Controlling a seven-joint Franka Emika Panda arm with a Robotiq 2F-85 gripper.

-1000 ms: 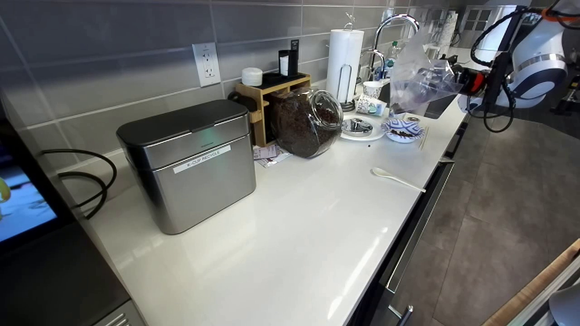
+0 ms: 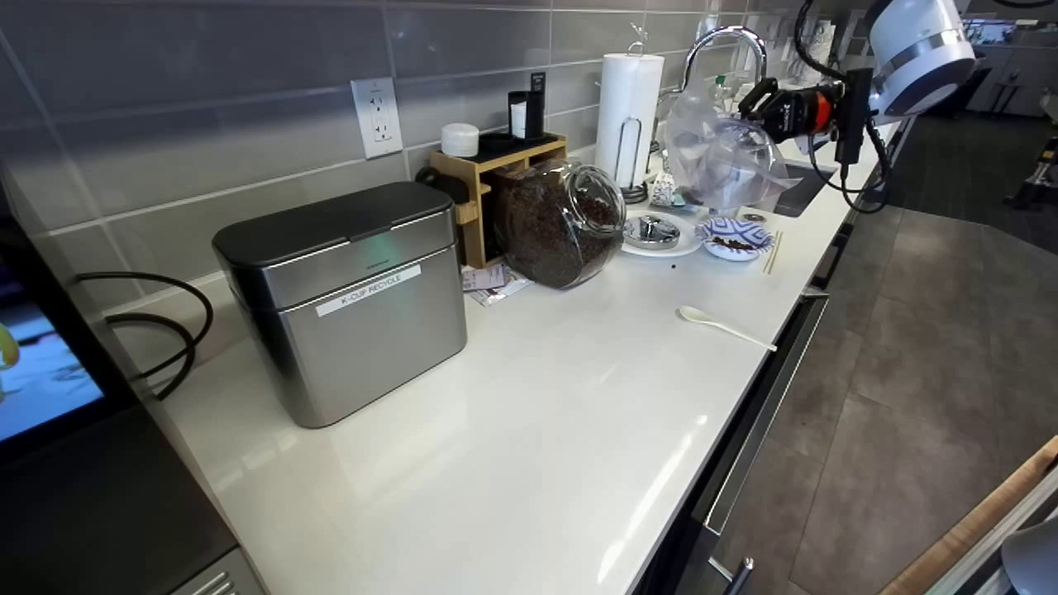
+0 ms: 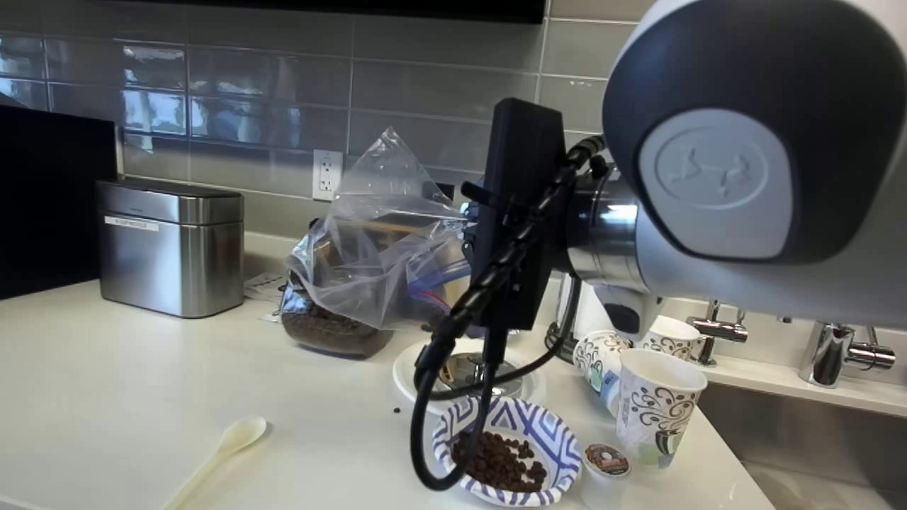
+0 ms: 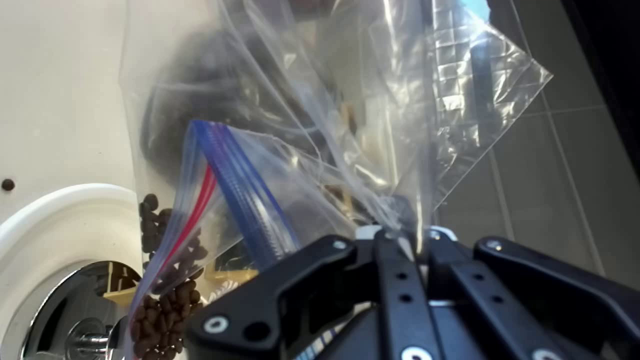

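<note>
A clear zip bag (image 4: 384, 108) with a blue and red seal hangs from my gripper, its thin plastic bunched between the shut fingertips. In exterior view 1 the bag (image 2: 719, 149) is in the air above the plate and the patterned bowl, with the gripper (image 2: 759, 104) at its right side. Exterior view 2 shows the bag (image 3: 374, 246) spread out in front of the glass jar of coffee beans (image 3: 331, 331); the fingertips there are mostly hidden by the arm. Some coffee beans show inside the bag.
Below are a bowl of beans (image 2: 731, 238), a white plate with a metal lid (image 2: 650, 231), and paper cups (image 3: 659, 404). A spoon (image 2: 724, 326) lies near the counter edge. The paper towel roll (image 2: 626, 119) stands behind. Front counter beside the steel bin (image 2: 367, 307) is clear.
The arm and the bag have moved left in exterior view 1, toward the paper towel roll. The bag is still in the gripper, and the counter items have stayed put.
</note>
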